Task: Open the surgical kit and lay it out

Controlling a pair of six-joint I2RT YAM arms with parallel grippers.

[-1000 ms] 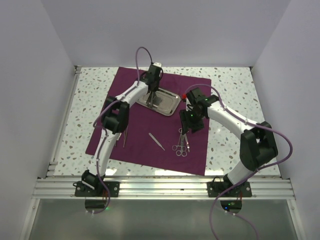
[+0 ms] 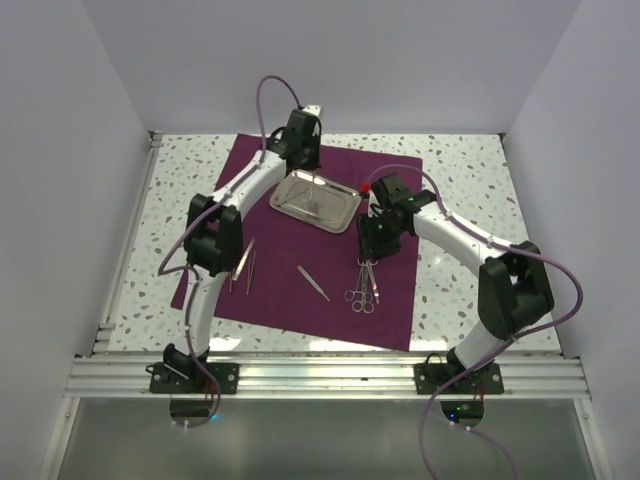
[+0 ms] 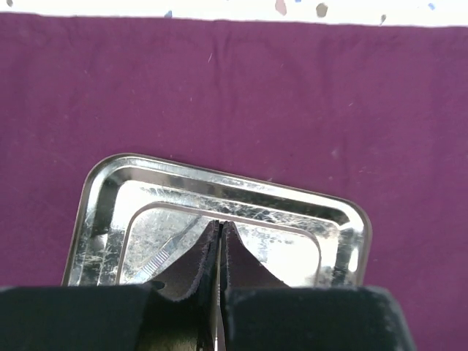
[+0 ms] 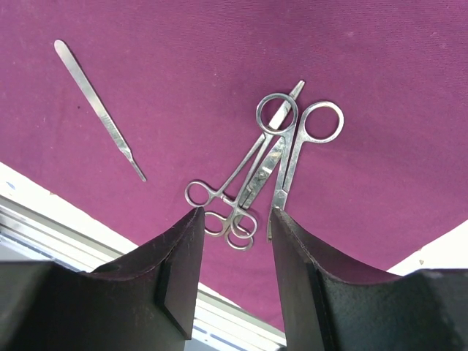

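The silver metal tray (image 2: pixel 345 213) lies on the purple cloth, its far end in the left wrist view. Above it is my left gripper, its fingers together on a thin metal instrument (image 2: pixel 312 188) that hangs down over the tray. A slim ridged shape (image 3: pixel 157 261), an instrument or a reflection, shows on the tray floor. My right gripper stands with its fingertips apart and nothing visible between them. Below it, scissors (image 4: pixel 287 168) and a clamp (image 4: pixel 238 201) lie overlapped on the cloth, along with another slim tool (image 4: pixel 267 164).
A scalpel handle (image 4: pixel 95 99) lies alone on the cloth. Several thin instruments (image 2: pixel 243 262) lie near the left arm. Bare cloth (image 2: pixel 280 295) extends around the scalpel handle, and the speckled table (image 2: pixel 465 165) is clear at the right.
My left gripper has risen out of the tray and shifted toward the far edge, with the thin instrument now hanging from it. The right arm has shifted slightly; the tools near it stay put.
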